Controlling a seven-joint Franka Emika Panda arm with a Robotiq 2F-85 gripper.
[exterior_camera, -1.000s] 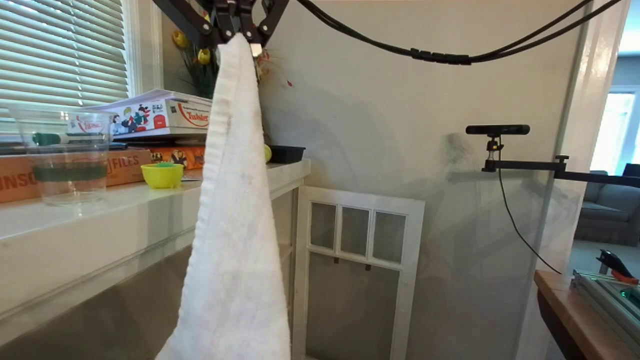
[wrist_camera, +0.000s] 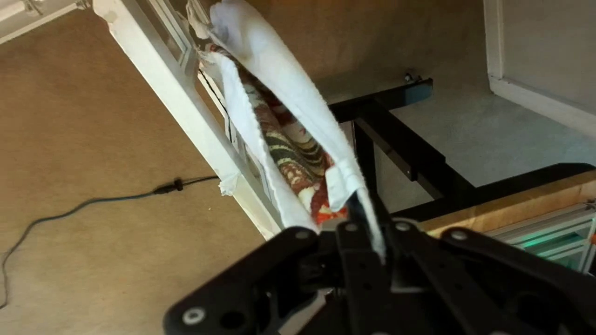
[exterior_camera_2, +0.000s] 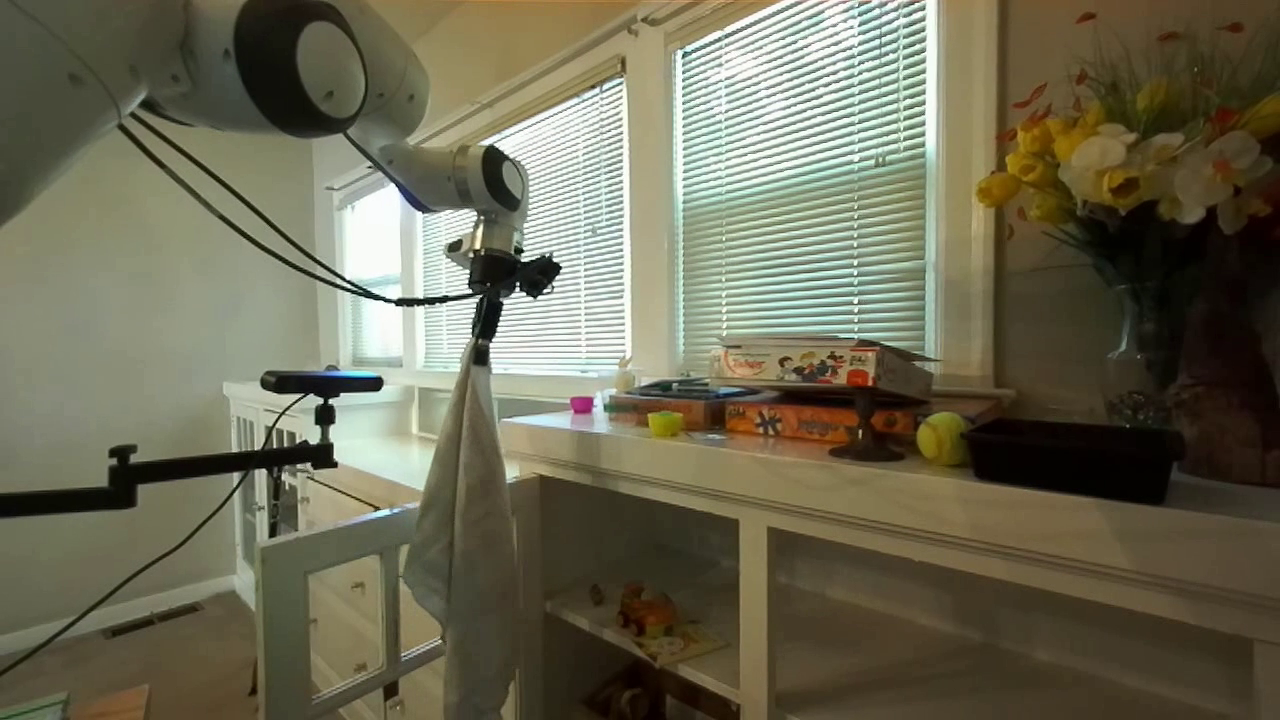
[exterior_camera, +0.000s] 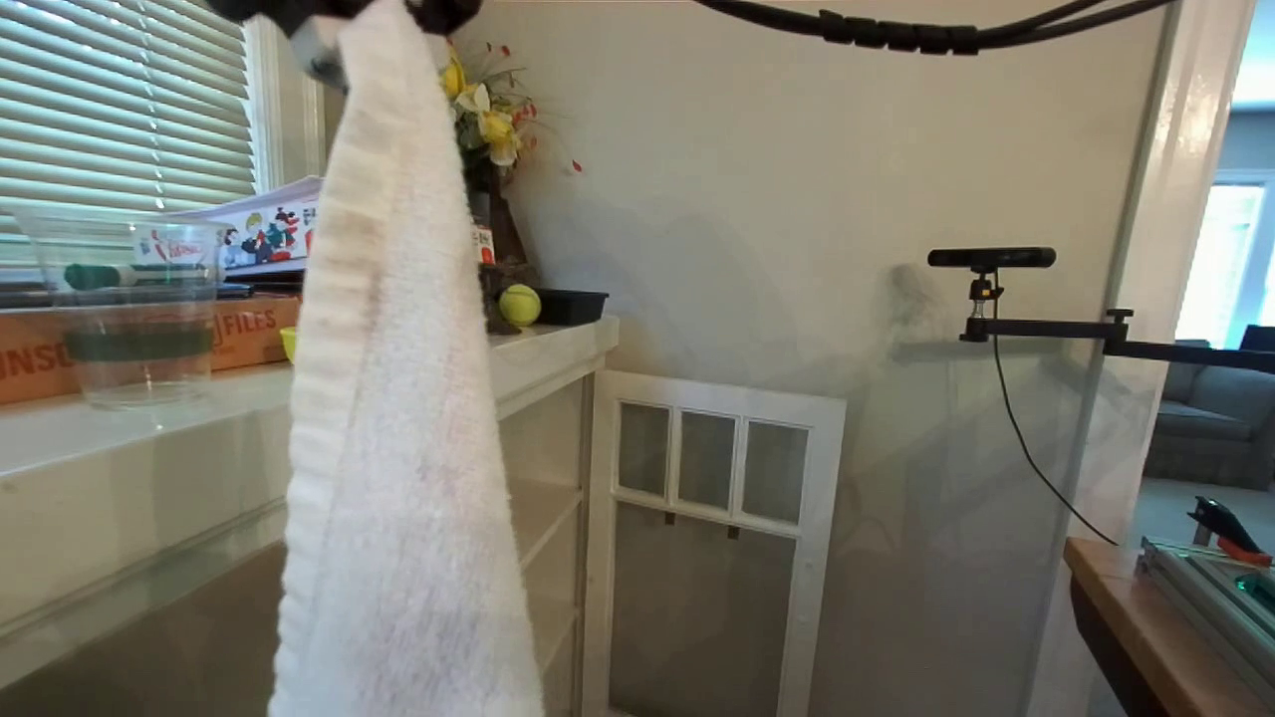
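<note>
A long white towel point(exterior_camera: 412, 430) hangs down from my gripper, which is mostly cut off by the top edge in exterior view 1. In exterior view 2 my gripper point(exterior_camera_2: 482, 348) is shut on the top of the towel point(exterior_camera_2: 465, 540), which drops in front of the open white cabinet door and below the counter's level. The wrist view has the towel point(wrist_camera: 301, 100) pinched at my gripper, its folds showing a red and brown printed side. The towel's lower end is out of view in exterior view 1.
The white counter point(exterior_camera_2: 576, 434) holds game boxes point(exterior_camera_2: 822, 362), a yellow cup point(exterior_camera_2: 665, 422), a tennis ball point(exterior_camera_2: 943, 438), a black tray point(exterior_camera_2: 1074, 458) and a flower vase. Open shelves lie below. A white cabinet door stands open by the wall.
My gripper has moved left and up in exterior view 1, carrying the towel with it. The towel now looks larger there and covers the yellow cup and much of the game boxes.
</note>
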